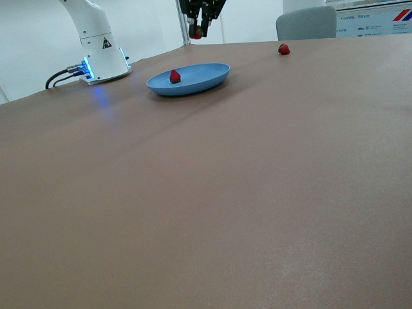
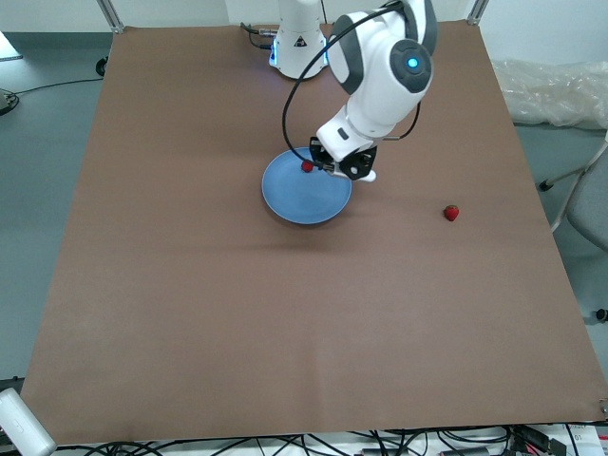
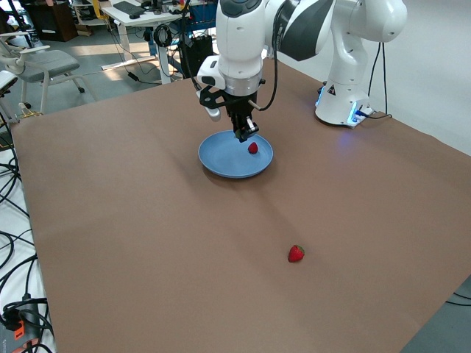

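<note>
My black gripper point(image 1: 197, 29) hangs above the blue plate point(image 2: 306, 198), its fingers around a red strawberry in the top view point(image 1: 198, 33). Another strawberry point(image 3: 252, 148) sits on the plate, small and red; in the left view it point(image 2: 307, 165) shows just beside the gripper point(image 2: 337, 161). A further strawberry point(image 2: 451, 213) lies on the brown table right of the plate, also seen in the right view point(image 3: 296, 254). In the right view the gripper point(image 3: 243, 129) is over the plate's back part, its fingertips partly hidden.
The brown table point(image 2: 285, 313) is mostly clear. The white arm base point(image 3: 338, 103) with cables stands at its back edge. Cables point(image 3: 18, 309) and equipment run along another edge, and chairs stand beyond the table.
</note>
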